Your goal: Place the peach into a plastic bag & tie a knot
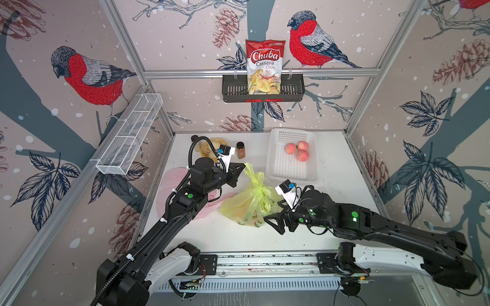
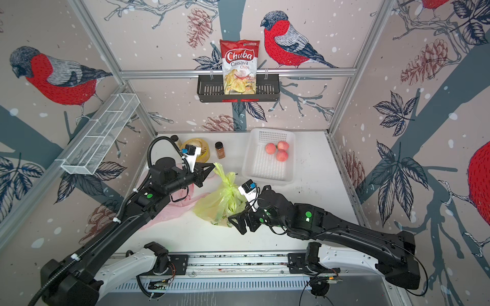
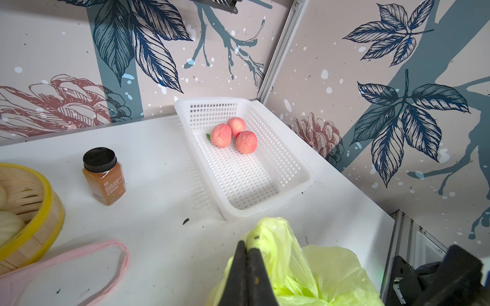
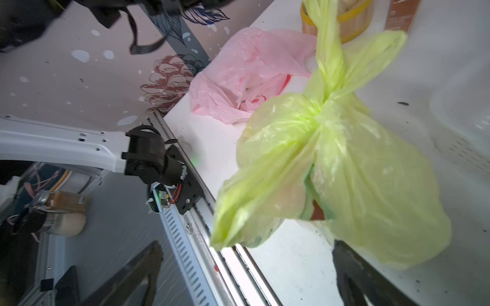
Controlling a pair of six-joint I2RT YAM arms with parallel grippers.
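Note:
A yellow-green plastic bag [image 1: 249, 204] with a twisted, knotted-looking neck [image 4: 329, 91] stands on the table, something faintly showing inside it. My left gripper is shut on the top of the neck, lifting it upright. Low at the bag's right side, my right gripper [image 2: 240, 221] stands open, its blurred fingers on either side of the bag's lower part in the right wrist view, not closed on it. Three peaches [image 3: 245, 141] lie in a white perforated basket [image 1: 291, 168] at the back right.
A pink bag [image 4: 245, 71] lies at the left. A bamboo steamer [image 3: 30, 229] and a spice jar [image 3: 104, 181] stand at the back left. A chip bag [image 1: 264, 66] sits on the wall shelf. The front right of the table is fairly clear.

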